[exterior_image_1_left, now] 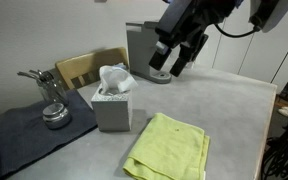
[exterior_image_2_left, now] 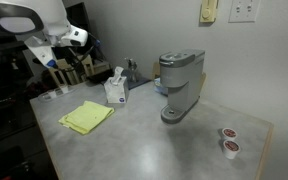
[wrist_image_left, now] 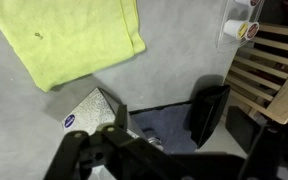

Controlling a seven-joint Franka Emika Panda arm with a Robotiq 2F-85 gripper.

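Observation:
A yellow cloth [exterior_image_1_left: 169, 148] lies on the table, spread mostly flat with uneven edges; exterior view 2 shows the same cloth [exterior_image_2_left: 86, 117] at the left. My gripper [exterior_image_1_left: 168, 72] hangs in the air above it, apart from it. In the wrist view, the fingers of my gripper are spread wide, with nothing held between them. The cloth [wrist_image_left: 69, 40] fills the upper left there, off to one side of the fingers.
A tissue box [exterior_image_1_left: 112, 110] stands beside the cloth. Behind is a grey coffee machine [exterior_image_2_left: 182, 85]. A dark mat [exterior_image_1_left: 39, 130] carries a metal utensil holder [exterior_image_1_left: 52, 92]. Two small pods [exterior_image_2_left: 230, 142] sit at the table's right. Mid-table is clear in exterior view 2.

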